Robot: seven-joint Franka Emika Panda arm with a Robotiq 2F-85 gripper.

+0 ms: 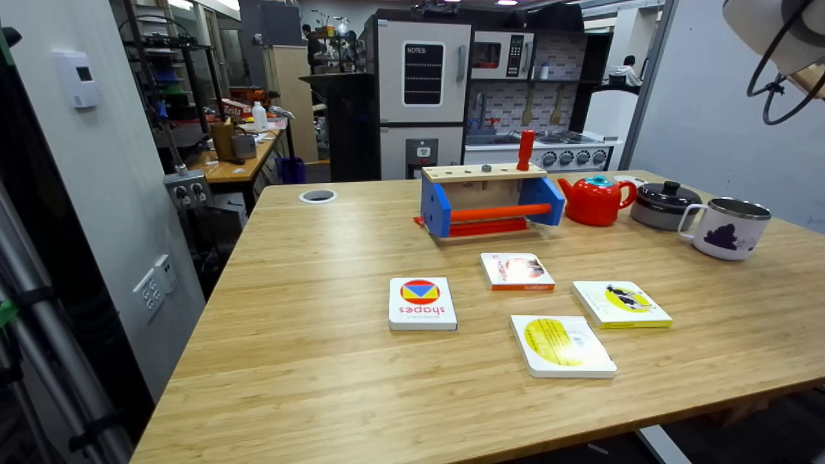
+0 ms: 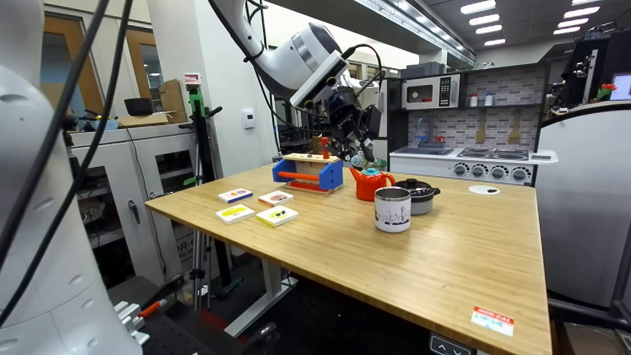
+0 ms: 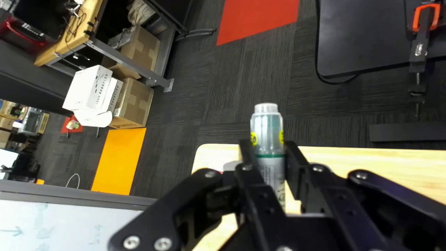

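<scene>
In the wrist view, my gripper is shut on a marker-like tube with a clear cap, a green band and a pale printed body. The tube points away from the camera, its lower end partly hidden by the fingers. In exterior view 2 the gripper hangs over the far side of the table, above and behind the red teapot as seen there. Exterior view 1 shows only part of the arm at the top right, not the fingers.
A blue-and-red toy bench, a lidded pot and a mug stand on the table. Several small board books, including the shapes book, lie in front. The table's left side is open. A whiteboard borders the wrist view's lower left.
</scene>
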